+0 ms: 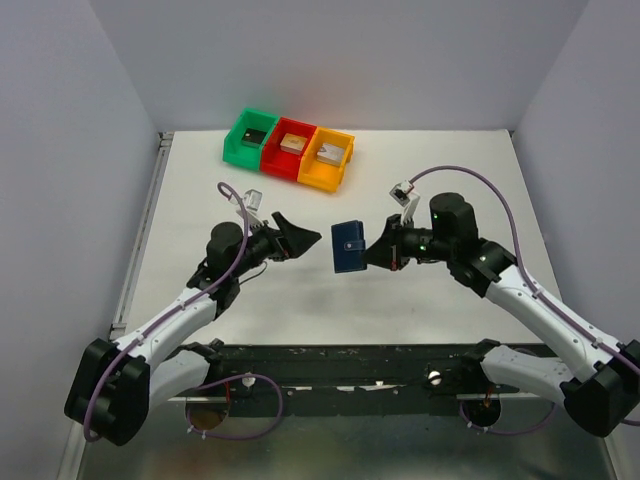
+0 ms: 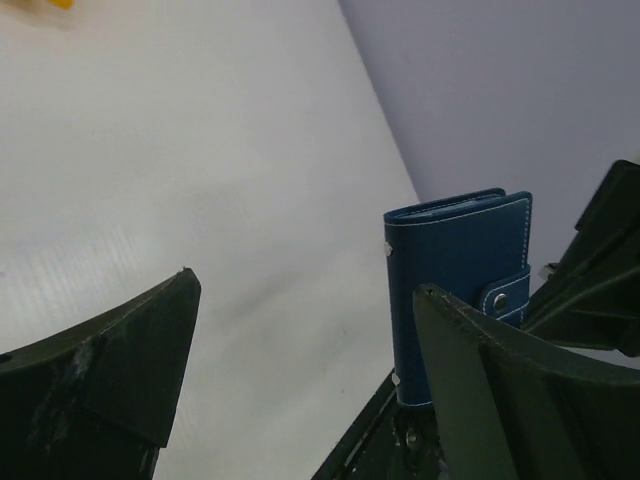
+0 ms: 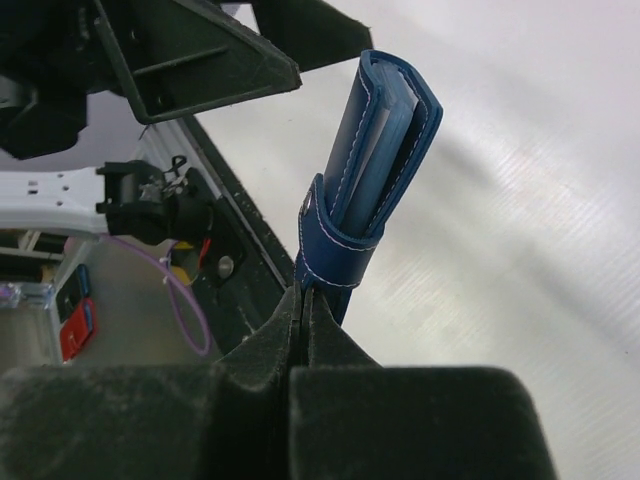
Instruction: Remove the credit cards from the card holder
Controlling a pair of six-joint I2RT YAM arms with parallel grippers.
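Observation:
A dark blue card holder (image 1: 348, 247) hangs above the white table, its strap fastened by a round snap. My right gripper (image 1: 372, 253) is shut on its strap side, the fingers meeting at the strap (image 3: 335, 245) in the right wrist view. Edges of the cards (image 3: 378, 150) show between the covers; how many cannot be told. To the left of the holder, my left gripper (image 1: 300, 237) stands open and empty, apart from it. The left wrist view has the holder (image 2: 455, 270) on the right, partly behind one left finger (image 2: 480, 370).
At the back stand a green bin (image 1: 238, 150), a red bin (image 1: 277, 160) and a yellow bin (image 1: 322, 178), each with a small item inside. Bare white table (image 1: 290, 310) lies below and around the holder. A dark front edge (image 1: 330, 355) borders it.

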